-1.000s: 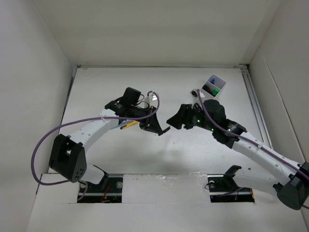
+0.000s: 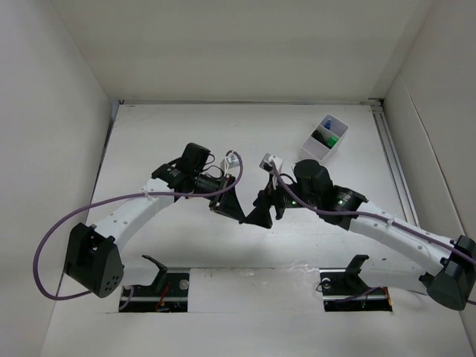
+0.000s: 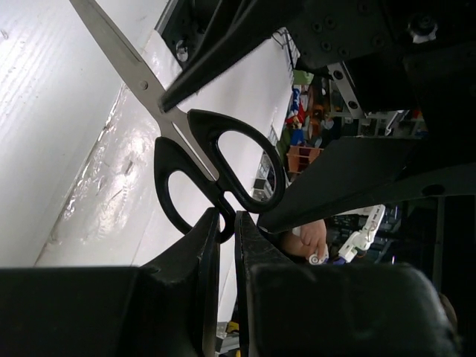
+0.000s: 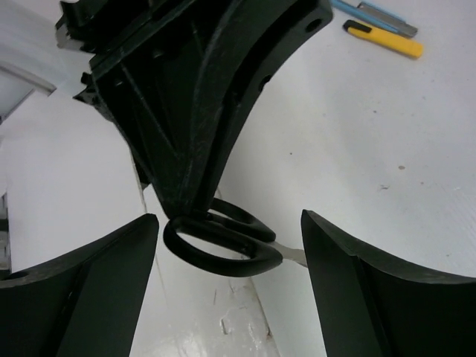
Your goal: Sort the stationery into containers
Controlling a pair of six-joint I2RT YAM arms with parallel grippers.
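My left gripper [image 2: 234,216] is shut on black-handled scissors [image 3: 167,171], gripping a loop; in the left wrist view their steel blades point up-left. My right gripper [image 2: 264,212] is open close beside it, its fingertips either side of the scissor handles [image 4: 223,260] in the right wrist view. A yellow utility knife [image 4: 390,41] and a blue-and-metal item [image 4: 375,18] lie on the table in the right wrist view. A white compartmented container [image 2: 316,149] at the back right holds blue, black and green items.
The white table [image 2: 149,126] is largely clear at the back left. Walls border it at left, back and right. A clear plastic strip [image 2: 253,290] lies along the front middle edge.
Both arms have moved: the right gripper has come down and left toward the left gripper, which has shifted slightly left and downward in the top view, still holding the scissors.
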